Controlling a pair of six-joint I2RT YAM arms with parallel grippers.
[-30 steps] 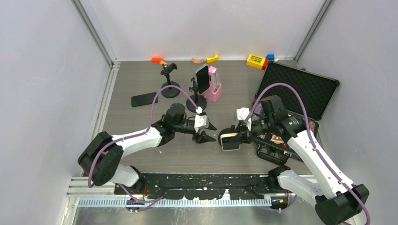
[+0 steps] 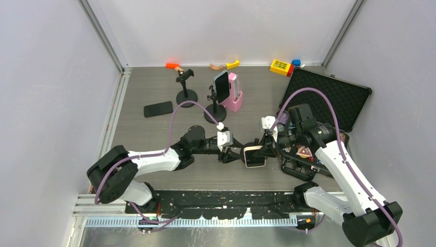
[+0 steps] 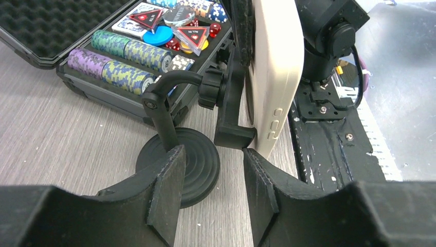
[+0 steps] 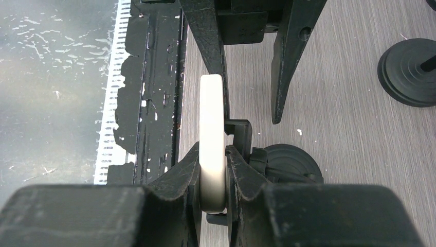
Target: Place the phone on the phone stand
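Note:
My right gripper is shut on a white-edged phone (image 4: 212,128), which stands on edge against the holder of a black stand (image 3: 234,128) with a round base (image 3: 200,164). In the top view this phone (image 2: 255,157) is near the front middle of the table. My left gripper is part open just left of it, its fingertips at the holder's lower end, with nothing seen gripped; in the right wrist view its fingers stand above the phone and holder.
An open case of chips (image 3: 128,51) lies close on the right. Behind are two black stands (image 2: 186,98), one carrying a phone (image 2: 222,86), a pink holder (image 2: 234,102) and a flat dark phone (image 2: 158,108). Toy pieces line the back wall.
My left gripper has moved rightward and slightly down, closer to the phone and stand. The phone in my right gripper has shifted slightly right.

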